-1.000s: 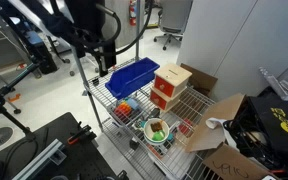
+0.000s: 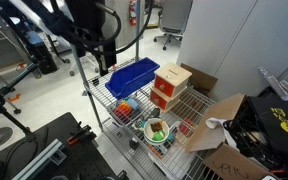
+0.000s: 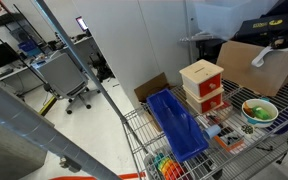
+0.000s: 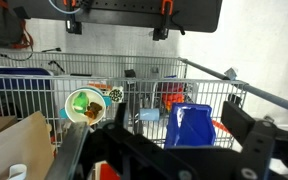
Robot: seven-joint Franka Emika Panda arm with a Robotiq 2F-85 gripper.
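My gripper (image 2: 88, 70) hangs high at the upper left in exterior view 1, above the wire rack's left end. In the wrist view its dark fingers are spread apart and hold nothing. A blue bin (image 3: 176, 125) lies on the rack beside a stack of small wooden boxes with red fronts (image 3: 203, 86). Toward the cardboard box stands a white bowl (image 4: 85, 104) with green and orange things inside. A multicoloured toy (image 2: 126, 107) rests near the front edge, close to the blue bin. Exterior view 2 does not show the gripper.
An open cardboard box (image 2: 221, 142) and dark packaging (image 2: 275, 126) crowd the right end of the rack. Small loose items lie between toy and bowl. A metal post (image 3: 72, 57) stands at the rack's other end. The black robot table (image 2: 54, 160) is in front.
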